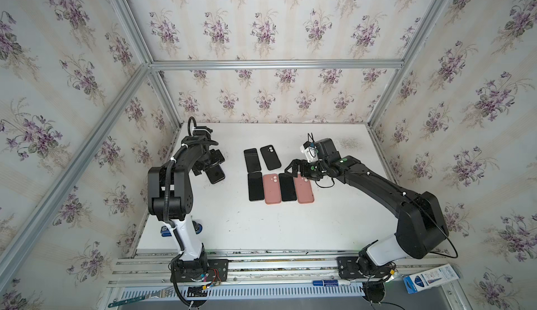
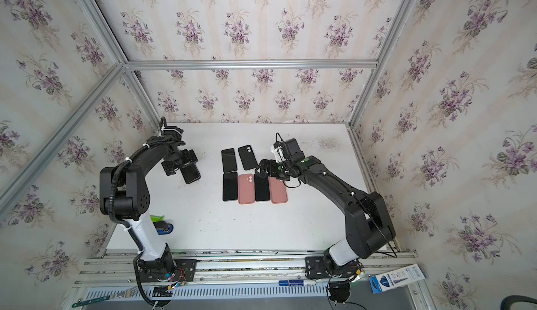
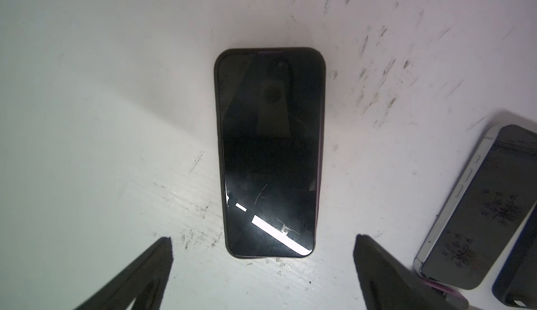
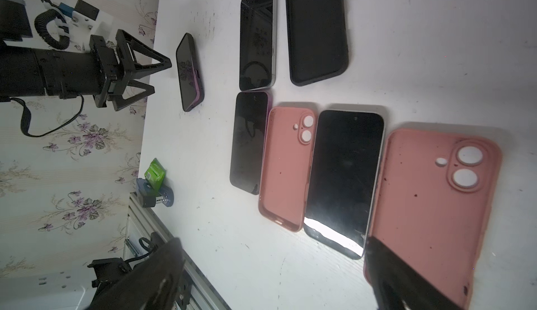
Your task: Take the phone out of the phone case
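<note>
A black phone, with a thin purplish edge visible in the right wrist view, lies screen up at the table's left. My left gripper is open over it, fingers spread either side of its lower end. In the middle lie other phones screen up, two empty pink cases and an empty black case. My right gripper hangs open above the pink cases and phones at centre right, holding nothing.
The white table is mostly clear along the front and the back right. A blue object with something green sits at the front left corner. Patterned walls enclose the table.
</note>
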